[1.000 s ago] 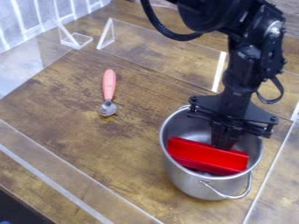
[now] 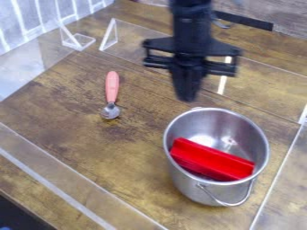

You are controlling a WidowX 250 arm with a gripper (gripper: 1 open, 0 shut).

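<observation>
A steel bucket [image 2: 216, 189] with a wire handle stands at the front right, with a red bar-shaped object [image 2: 214, 160] lying inside it. To its left on the wood lies a scoop or spoon [image 2: 111, 90] with a pink handle and metal head. The black gripper [image 2: 188, 74] hangs blurred above and behind the bucket at the top centre, clear of it; whether its fingers are open or shut cannot be made out, and no object is visible in it.
The wooden table [image 2: 72, 144] has clear plastic panels along its edges. Small clear stands are at the back left. The middle and left of the table are mostly clear.
The gripper has risen out of the bucket and moved up and to the left, away from the red object, which stays inside the bucket.
</observation>
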